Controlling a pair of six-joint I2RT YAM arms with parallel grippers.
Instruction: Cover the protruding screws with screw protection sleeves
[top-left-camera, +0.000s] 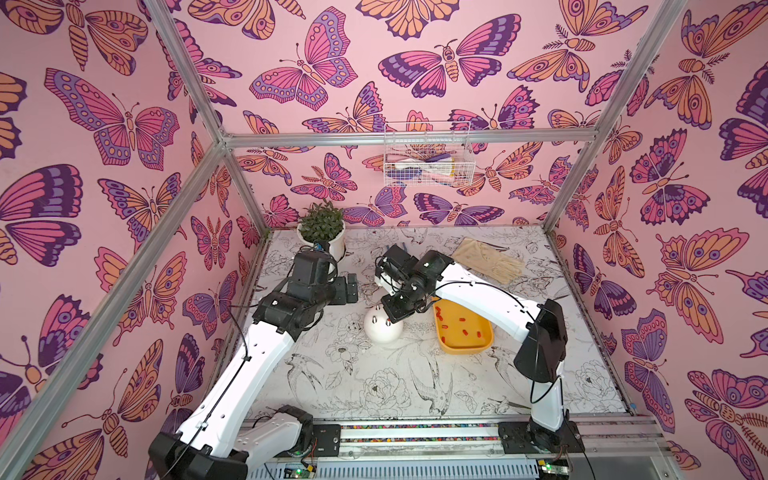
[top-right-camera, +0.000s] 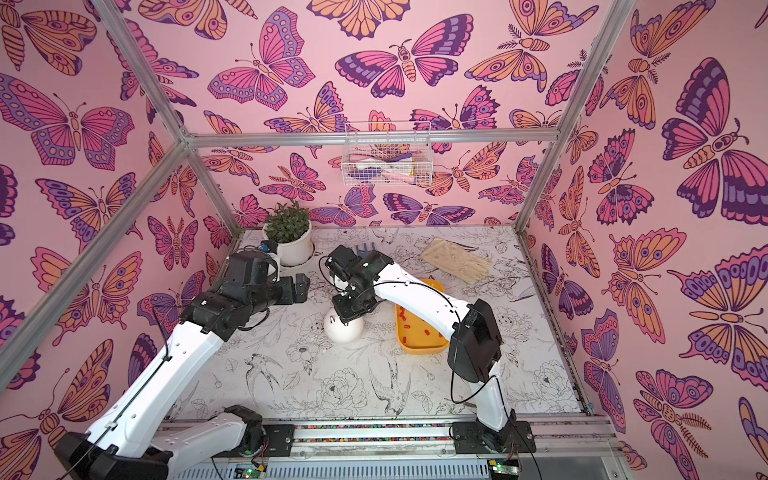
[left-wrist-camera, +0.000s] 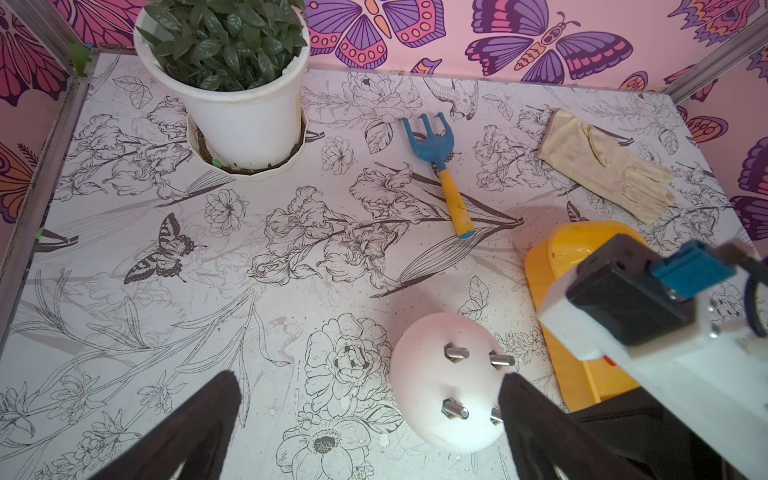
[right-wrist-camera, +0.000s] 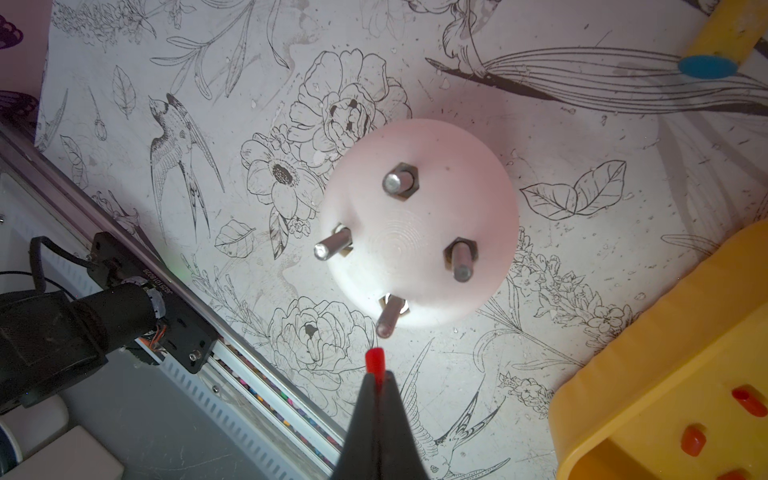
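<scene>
A white dome (right-wrist-camera: 432, 240) with bare metal screws stands on the table; one screw (right-wrist-camera: 390, 317) points toward my right gripper. Shut on a small red sleeve (right-wrist-camera: 374, 361), that gripper holds it at the fingertips, its end just short of this screw's tip and apart from it in the right wrist view. More red sleeves (right-wrist-camera: 693, 439) lie loose in the yellow tray (right-wrist-camera: 640, 388). My left gripper (top-left-camera: 352, 289) is open and empty, left of and behind the dome; its dark fingers (left-wrist-camera: 196, 424) are spread wide in the left wrist view.
Behind the left gripper stands a potted plant (left-wrist-camera: 248, 120). A small blue fork with a yellow handle (left-wrist-camera: 454, 200) and a beige glove (left-wrist-camera: 604, 164) lie toward the back. In the left wrist view, the right arm (left-wrist-camera: 640, 320) partly covers the tray. The table's left side is clear.
</scene>
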